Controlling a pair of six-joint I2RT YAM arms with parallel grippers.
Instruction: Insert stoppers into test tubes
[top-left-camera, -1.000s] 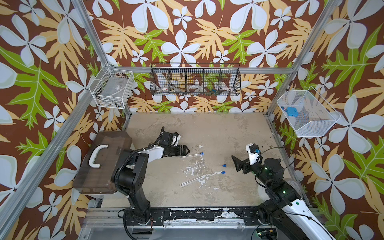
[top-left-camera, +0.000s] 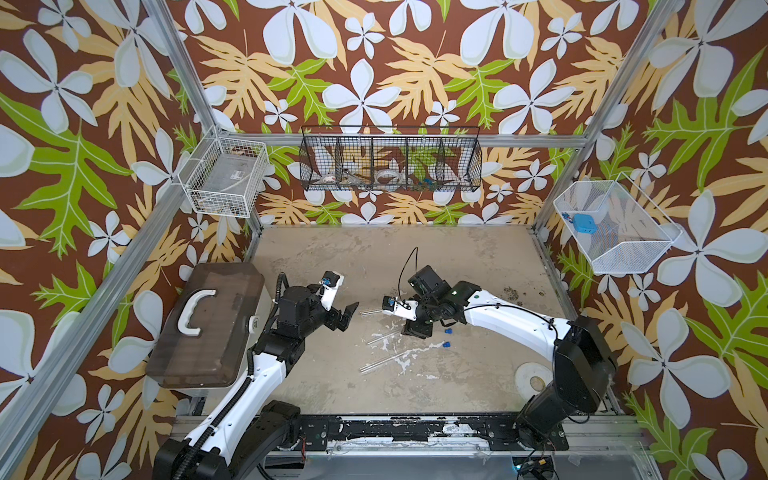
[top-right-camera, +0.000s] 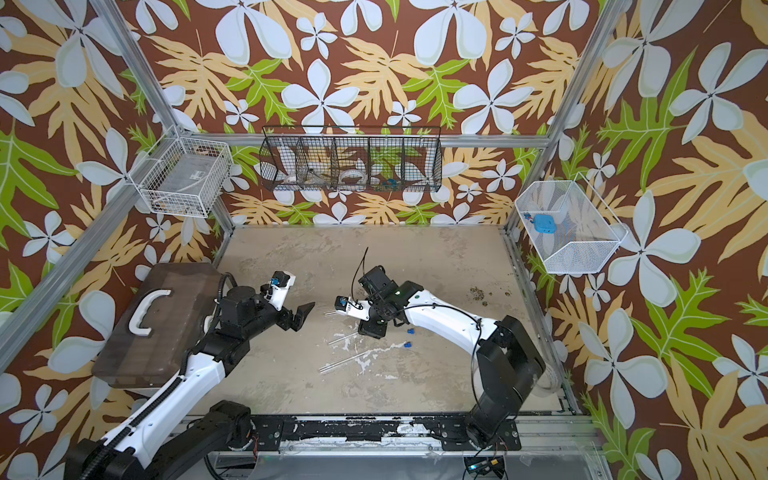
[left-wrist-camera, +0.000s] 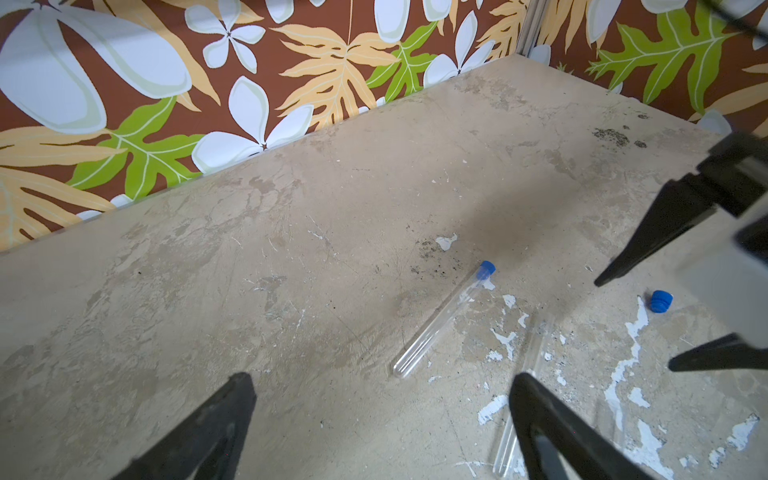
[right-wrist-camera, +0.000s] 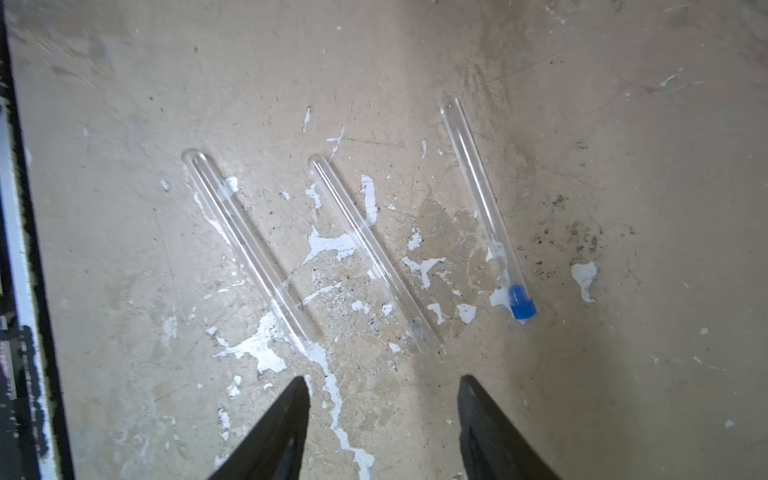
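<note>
Three clear test tubes lie roughly parallel on the table. In the right wrist view, the far tube (right-wrist-camera: 480, 184) has a blue stopper (right-wrist-camera: 521, 305) in its end; the middle tube (right-wrist-camera: 376, 256) and near tube (right-wrist-camera: 252, 252) show none. Two loose blue stoppers, a farther stopper (top-left-camera: 448, 330) and a nearer stopper (top-left-camera: 446, 345), rest right of the tubes. My right gripper hovers over the tube area, fingers apart and empty. Left of the tubes, my left gripper is open with nothing between its fingers.
A brown case (top-left-camera: 209, 324) flanks the left arm. Wire baskets hang at the back and sides, among them a black basket (top-left-camera: 390, 164). A round white disc (top-left-camera: 531, 379) lies at the front right. The back of the table is clear.
My right arm has swung left from the right side to above the tubes, now covering part of them. The left gripper has drawn back leftward from the far tube.
</note>
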